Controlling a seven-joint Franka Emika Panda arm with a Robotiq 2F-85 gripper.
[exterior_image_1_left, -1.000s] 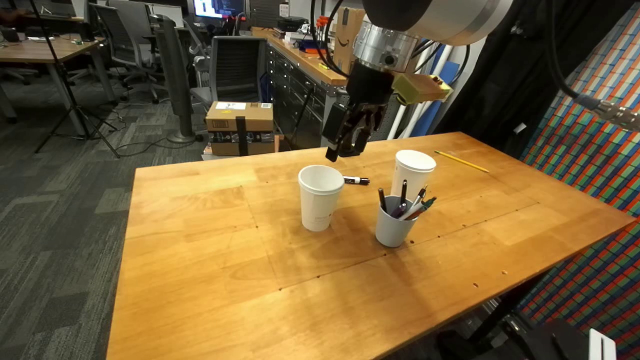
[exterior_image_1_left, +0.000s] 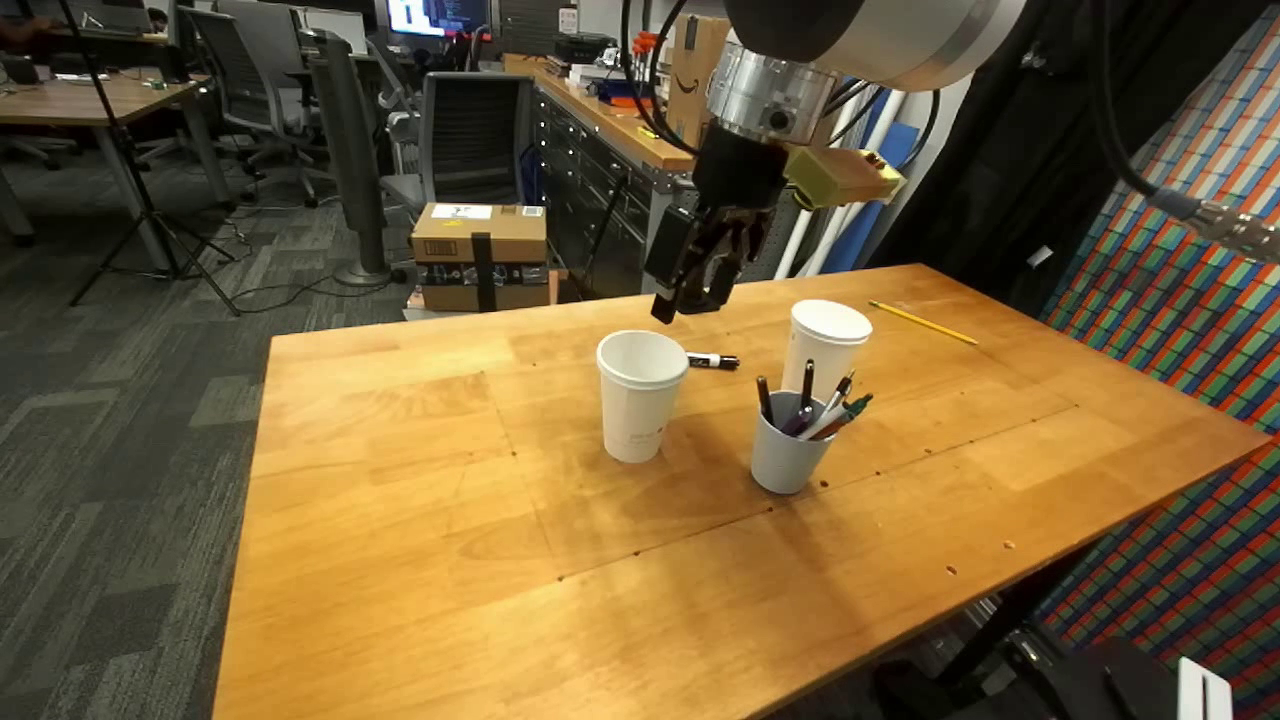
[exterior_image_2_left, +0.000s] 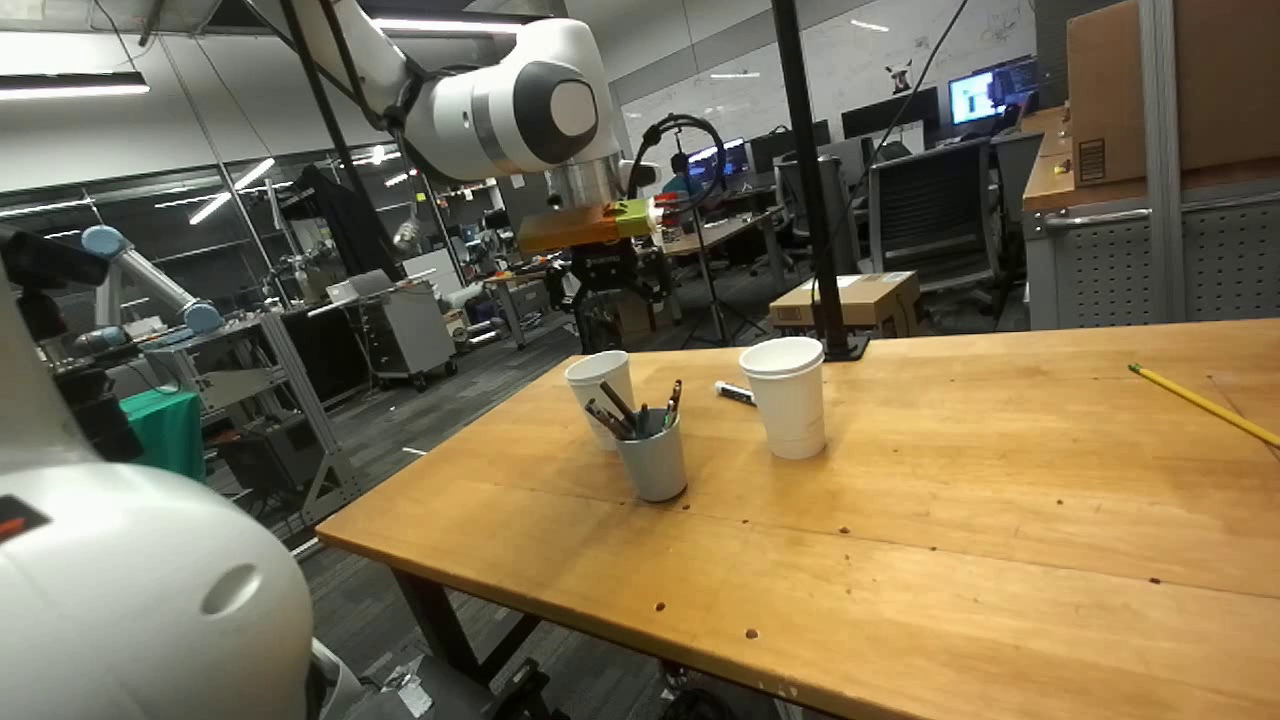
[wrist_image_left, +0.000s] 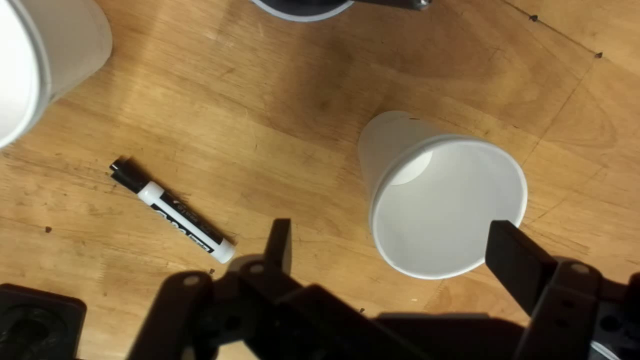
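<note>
My gripper is open above the table, its two black fingertips wide apart and nothing held between them. An empty white paper cup (wrist_image_left: 450, 204) stands upright below, its near rim showing between the fingers in the wrist view; in exterior view 1 the gripper (exterior_image_1_left: 686, 310) hangs higher than this cup (exterior_image_1_left: 636, 408), apart from it. A black-and-white marker (wrist_image_left: 180, 216) lies on the wood left of the fingers. Another white cup (exterior_image_1_left: 828, 342) stands farther right, partly behind a small grey cup (exterior_image_1_left: 786, 462) holding several pens.
A yellow pencil (exterior_image_1_left: 924, 322) lies toward the back right of the wooden table. The table's left and front areas are bare. A cardboard box (exterior_image_1_left: 480, 258) sits beyond the table's far edge.
</note>
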